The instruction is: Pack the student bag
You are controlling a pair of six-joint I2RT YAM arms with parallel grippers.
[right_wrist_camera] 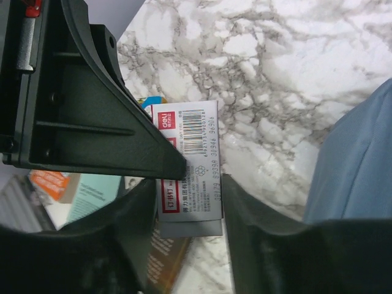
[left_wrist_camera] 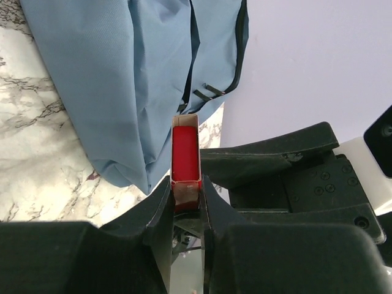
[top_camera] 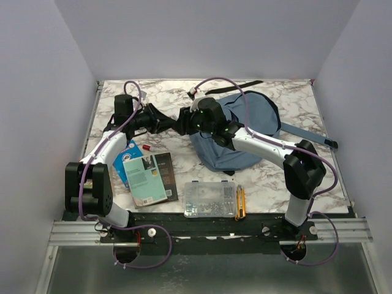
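A small white deli staples box [right_wrist_camera: 199, 147] with a red interior [left_wrist_camera: 185, 150] is held between both hands above the table. My left gripper is shut on it, the fingers pinching its near end; one finger lies across the printed face in the right wrist view. From the other side, my right gripper is also shut on the lower part of the box. In the top view the fingertips of both arms hide the box. The blue-grey student bag [top_camera: 217, 150] lies flat on the table, partly beneath the right arm.
A blue booklet [top_camera: 120, 166], a teal book [top_camera: 146, 180] and a dark book [top_camera: 168, 174] overlap at front left. A clear parts case [top_camera: 209, 199] and a yellow knife [top_camera: 240, 202] lie at the front. Near the books sits a small red item [top_camera: 146, 147].
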